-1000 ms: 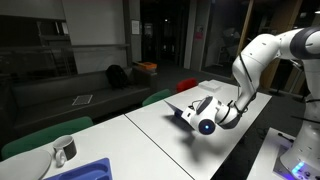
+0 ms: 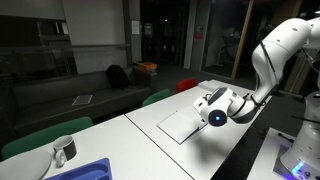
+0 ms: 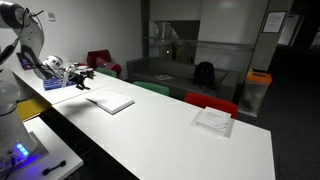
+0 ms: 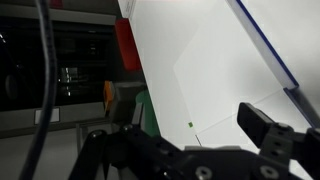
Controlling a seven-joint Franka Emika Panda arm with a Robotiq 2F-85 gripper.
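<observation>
A white book-like object (image 2: 180, 122) lies spread flat on the white table, its outline dark in exterior view 1. Exterior view 2 shows the same white book (image 3: 110, 103) near the table's left side. In the wrist view, white page surfaces (image 4: 225, 75) fill the middle, with a blue edge (image 4: 266, 43) at the right. My gripper is open, its dark fingers far apart and nothing visible between them. From outside, the gripper (image 2: 207, 103) appears close above the book's right side; contact cannot be judged.
A white mug (image 2: 65, 148), a blue tray (image 2: 88, 171) and a pale round plate (image 2: 27, 164) stand at the table's left end in exterior view 1. Green and red chairs line the far edge. Much of the table (image 3: 180, 130) is bare.
The dark blue book cover that stood tilted beside the gripper no longer stands there; a flat white surface with a dark outline lies there now. The arm has shifted to the right.
</observation>
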